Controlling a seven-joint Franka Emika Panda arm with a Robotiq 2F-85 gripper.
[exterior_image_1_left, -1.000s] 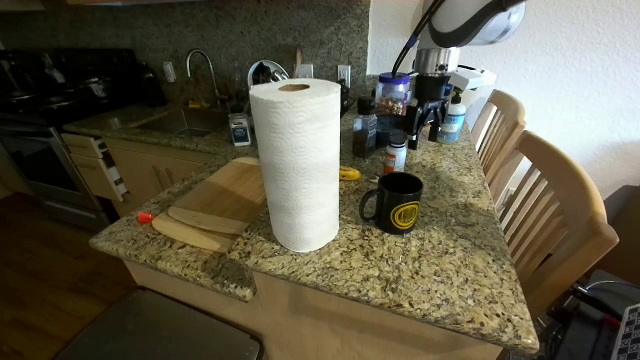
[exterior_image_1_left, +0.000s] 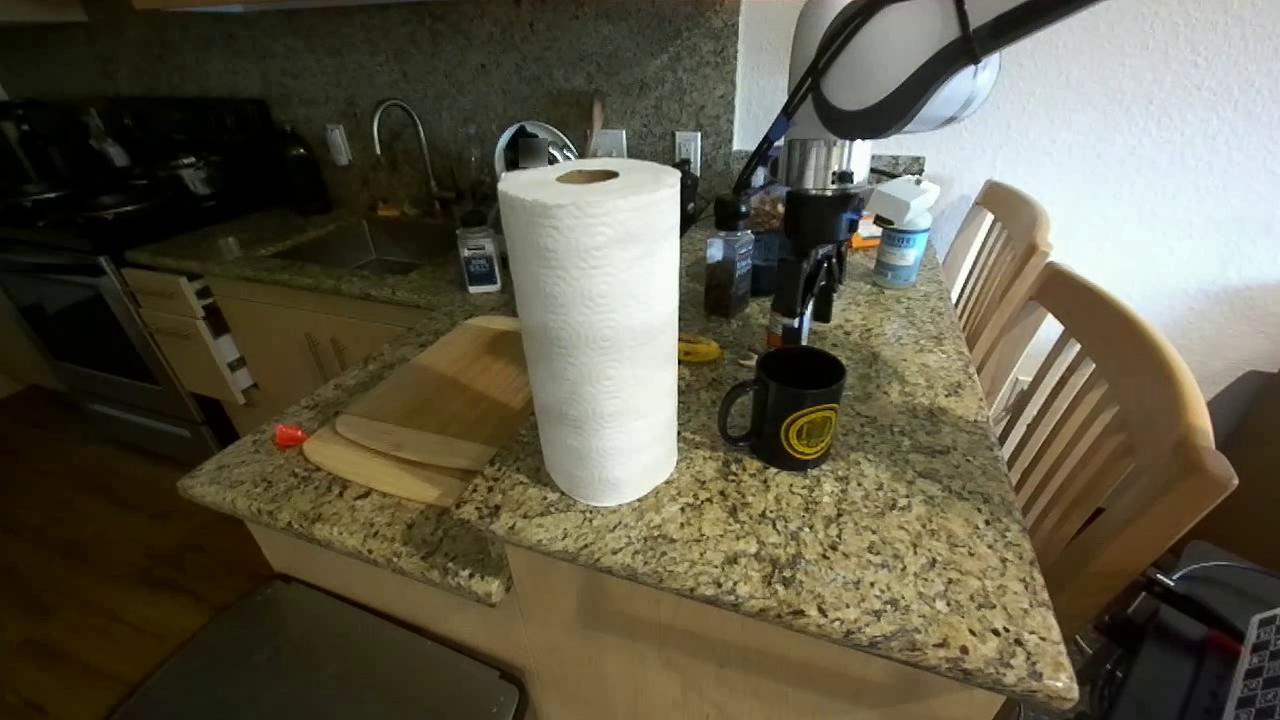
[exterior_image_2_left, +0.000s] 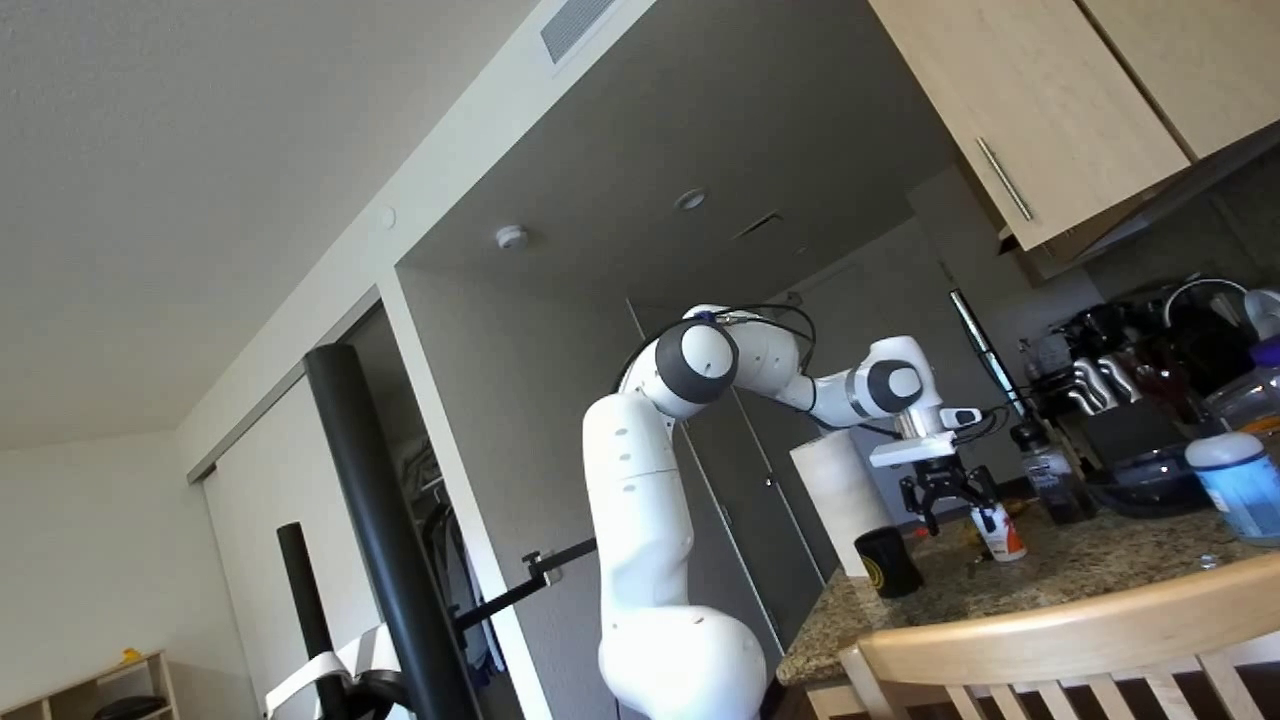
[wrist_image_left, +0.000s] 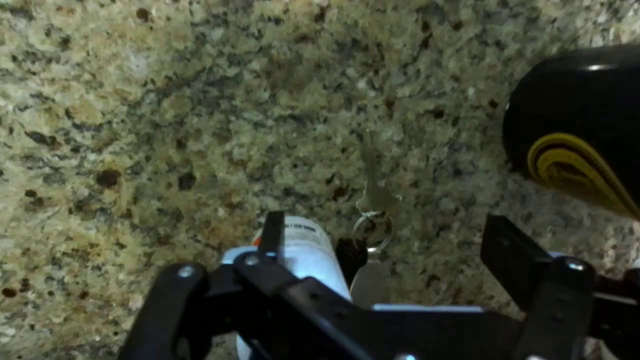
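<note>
My gripper is open above the granite counter, its two fingers wide apart in the wrist view. Below the gap lies a key (wrist_image_left: 376, 195) on a ring, with a dark piece beside it. Under the left finger shows a white bottle (wrist_image_left: 315, 255) with an orange-and-white label, partly covered by that finger; whether they touch I cannot tell. Exterior view 2 has the bottle (exterior_image_2_left: 998, 534) upright beside the gripper (exterior_image_2_left: 957, 514). A black mug (exterior_image_1_left: 792, 408) with a yellow emblem stands nearer the camera than the gripper (exterior_image_1_left: 804, 326) in exterior view 1.
A tall paper towel roll (exterior_image_1_left: 600, 348) stands left of the mug. Behind it are a banana (exterior_image_1_left: 698, 348), a dark-capped spice jar (exterior_image_1_left: 728, 270) and a soap bottle (exterior_image_1_left: 902, 246). Cutting boards (exterior_image_1_left: 444, 390) lie at left. Bare counter (exterior_image_1_left: 864, 564) is in front of the mug.
The arm has shifted left and downward in exterior view 1. My gripper now covers most of the white bottle, which stood clear of it a second ago. The mug and towel roll have not moved.
</note>
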